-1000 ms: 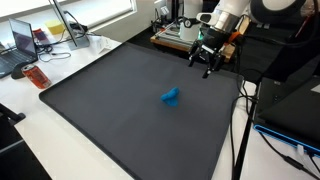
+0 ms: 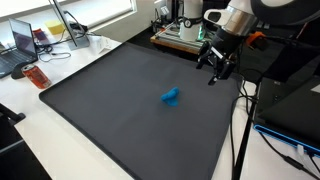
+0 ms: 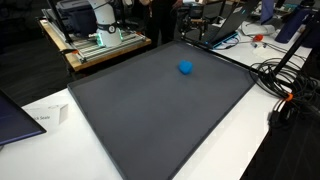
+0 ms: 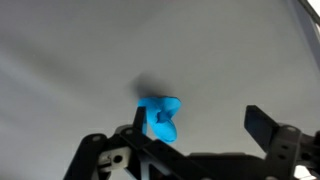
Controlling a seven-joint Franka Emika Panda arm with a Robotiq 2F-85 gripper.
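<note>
A small bright blue object (image 2: 171, 96) lies on the dark grey board (image 2: 110, 110); its exact kind cannot be made out. My gripper (image 2: 216, 72) is at the right of it in exterior view 1, up over the board's right side and apart from it. In the wrist view the blue object (image 4: 160, 115) shows beside the left finger, low in the picture. The gripper stands open there, its two black fingers wide apart and nothing held between them. Exterior view 2 has the blue object (image 3: 185, 67) near the board's far edge.
A red can (image 2: 37, 77) stands off the board's left corner, near a laptop (image 2: 28, 40). Black cables (image 2: 240, 110) run along the right edge in exterior view 1. Apart from the blue object, the board's surface (image 3: 160, 110) is bare.
In exterior view 1 my arm and gripper have shifted to the right, away from the blue object. The blue object has stayed in place.
</note>
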